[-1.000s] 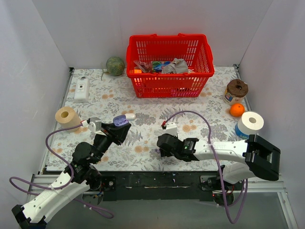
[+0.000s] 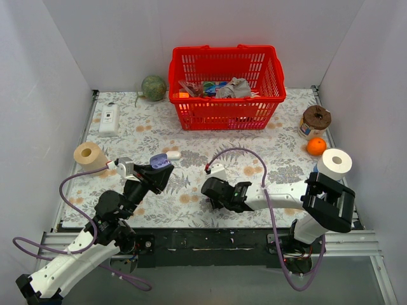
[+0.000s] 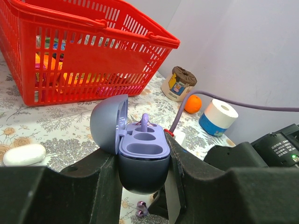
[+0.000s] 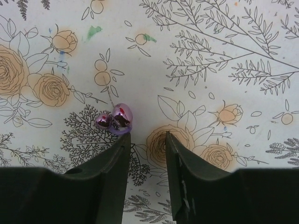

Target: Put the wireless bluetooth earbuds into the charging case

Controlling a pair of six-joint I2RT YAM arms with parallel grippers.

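Note:
The open lavender charging case (image 3: 144,154) is held upright in my left gripper (image 2: 159,173), which is shut on it; its lid stands up. A white oval piece (image 3: 23,154) shows behind it in the left wrist view. In the right wrist view a shiny purple earbud (image 4: 122,115) lies on the patterned cloth, with a smaller shiny part beside it. My right gripper is part open just below and right of it, with nothing between its fingers.
A red basket (image 2: 227,114) of items stands at the back. An orange (image 2: 316,146), a jar (image 2: 314,121) and a white paper roll (image 2: 334,162) line the right side. A white power strip (image 2: 109,121) and a melon (image 2: 154,88) are at the back left.
My right arm has moved left along the front of the table. The left arm and the case it holds have stayed still.

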